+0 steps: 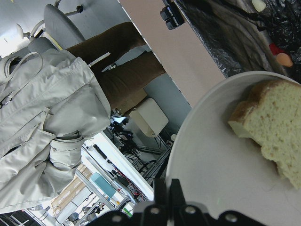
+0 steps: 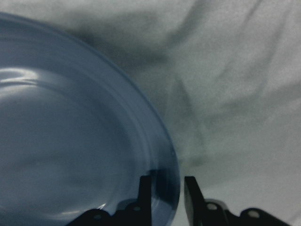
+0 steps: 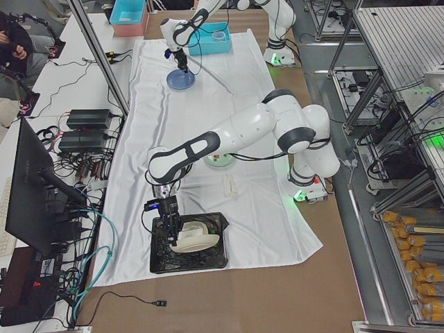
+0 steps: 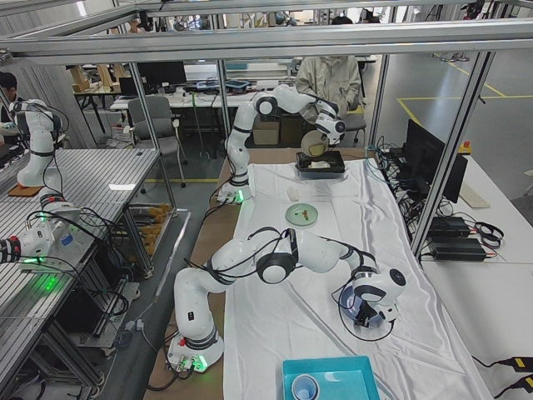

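Note:
My left gripper is shut on the rim of a cream plate (image 1: 221, 188), which is tilted over the black lined bin (image 3: 159, 260). A slice of bread (image 1: 265, 122) lies on that plate. At the other end of the cloth my right gripper stands open over the rim of a blue plate (image 2: 70, 141), one finger inside the rim and the other outside.
A green plate (image 4: 301, 215) with small items sits mid-cloth, near a pale flat object (image 3: 229, 186). A blue tray (image 4: 333, 383) holds a cup (image 4: 305, 388). A person (image 4: 329, 79) stands beyond the bin.

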